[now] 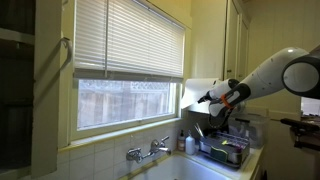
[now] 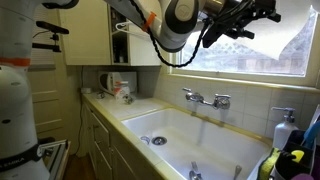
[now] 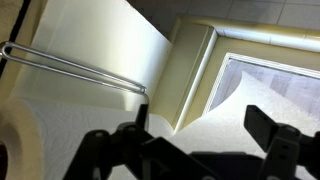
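A white paper towel roll (image 3: 18, 140) shows at the left of the wrist view, on a metal wire holder (image 3: 75, 68). From it a loose white sheet (image 3: 205, 132) spreads across in front of the window. My gripper is open, its two dark fingers far apart over the sheet. No paper is seen gripped between them. In exterior view 2 the gripper (image 2: 258, 20) is up at the top right, beside the hanging sheet (image 2: 285, 42). The sheet (image 1: 196, 92) also shows under the cabinet in exterior view 1.
Below lie the white sink (image 2: 185, 150) and wall faucet (image 2: 208, 99). A dish rack (image 1: 225, 148) and a soap bottle (image 1: 190, 144) stand on the counter at the sink's end. A window (image 1: 125, 100) and an upper cabinet (image 1: 237, 45) border the arm's space.
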